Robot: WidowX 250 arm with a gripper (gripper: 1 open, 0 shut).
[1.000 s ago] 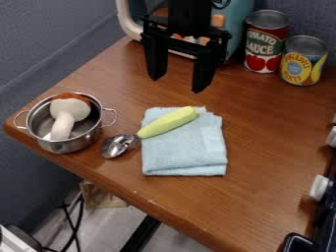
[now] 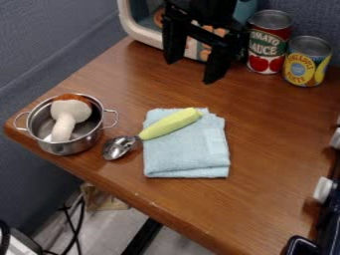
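Observation:
My black gripper (image 2: 194, 58) hangs over the back of the wooden table, in front of the toy oven, its two fingers apart with nothing visible between them. In front of it the yellow handle of a metal spoon (image 2: 170, 124) lies on a folded light blue towel (image 2: 186, 157). The metal spoon's bowl (image 2: 119, 148) lies left of the towel. At the left, a steel pot (image 2: 67, 144) holds a white object (image 2: 64, 123) and something reddish-brown.
A tomato sauce can (image 2: 267, 45) and a yellow can (image 2: 305, 65) stand at the back right. The toy oven (image 2: 135, 15) is behind my gripper. Black and white equipment lines the right edge. The table's middle right is clear.
My gripper has moved back and a little to the right, higher in the view. The objects on the table have not moved.

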